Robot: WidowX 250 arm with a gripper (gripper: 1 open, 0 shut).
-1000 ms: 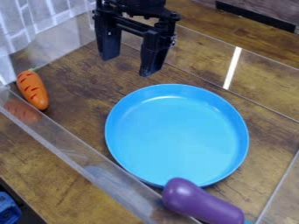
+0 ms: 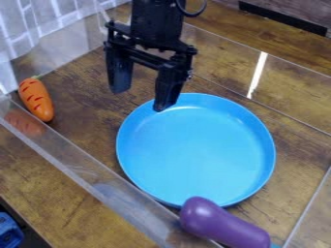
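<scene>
The black gripper [image 2: 145, 76] hangs in the upper middle, above the wooden surface and just behind the blue plate. Its two fingers are spread wide, with nothing visible between them. A round blue plate [image 2: 195, 150] lies in the middle right, empty. An orange toy carrot [image 2: 37, 97] lies at the far left. A purple eggplant-like toy [image 2: 223, 223] rests at the bottom right.
A clear plastic wall [image 2: 97, 184] runs diagonally along the front left, with another along the back and right. A dark blue object [image 2: 8, 232] is at the bottom left corner. Bare wood lies left of the plate and behind it.
The gripper has moved down in the view. The carrot, plate and purple toy are where they were.
</scene>
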